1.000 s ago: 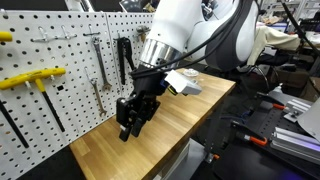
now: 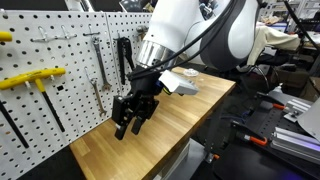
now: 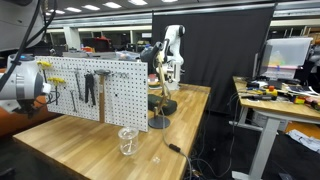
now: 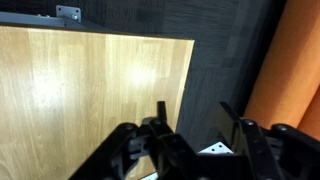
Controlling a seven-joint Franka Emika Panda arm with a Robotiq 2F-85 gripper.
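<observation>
My gripper (image 2: 128,129) hangs pointing down over the near end of the wooden table (image 2: 95,150). A gap shows between its two dark fingertips, and nothing is between them. From the wrist, the gripper appears at the bottom of the picture, its fingers spread near the corner of the bare wooden top (image 4: 90,110). No object lies on the table part below it. How high the fingertips are above the wood is hard to tell.
A white pegboard (image 2: 75,60) with hanging tools, among them yellow T-handle wrenches (image 2: 35,77), stands along the table. Farther down the table is a clear glass jar (image 3: 128,141). Dark floor (image 4: 215,65) lies beyond the table's edge.
The fingertips, closer together about a second ago, now stand apart. The arm itself is in nearly the same place.
</observation>
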